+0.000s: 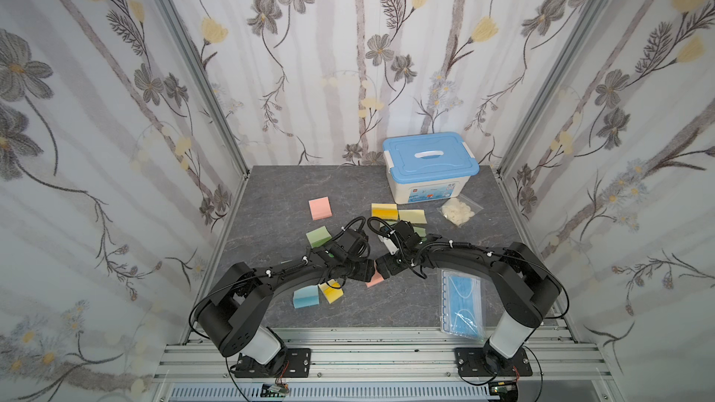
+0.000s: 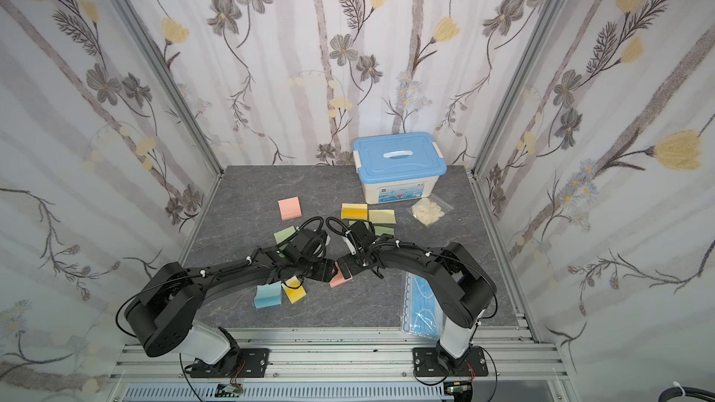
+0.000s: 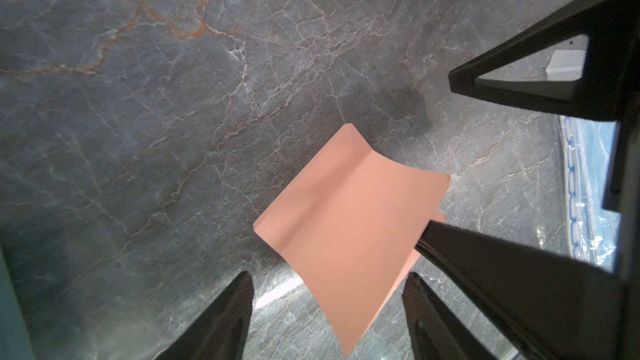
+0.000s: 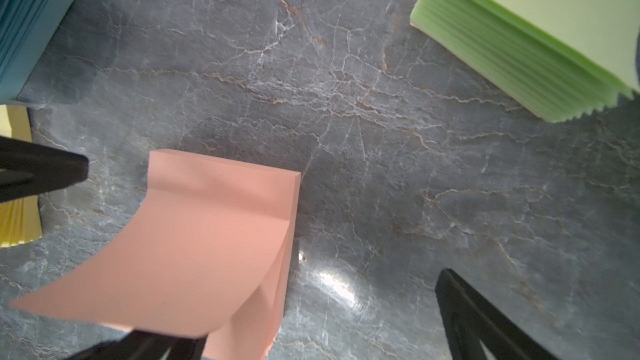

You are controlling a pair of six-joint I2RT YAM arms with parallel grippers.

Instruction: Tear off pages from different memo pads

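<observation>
A pink memo pad (image 3: pixel 320 173) lies between the two grippers, its top page (image 4: pixel 200 246) bent up and away from the pad along one side. In the left wrist view my left gripper is open, with the free corner of that page reaching between its fingers. My right gripper stands open as well; one of its fingers (image 3: pixel 506 273) is against the raised edge of the page, tucked beneath it. A green pad (image 4: pixel 526 40) shows in the right wrist view, and a blue pad (image 1: pixel 306 297) and a yellow pad (image 1: pixel 331 292) lie near the left arm.
Another pink pad (image 1: pixel 320 208) and yellow notes (image 1: pixel 384 211) lie farther back. A lidded blue-and-white box (image 1: pixel 430 167) stands at the back right beside a bag (image 1: pixel 458 210). A packet of blue masks (image 1: pixel 461 303) lies at the front right.
</observation>
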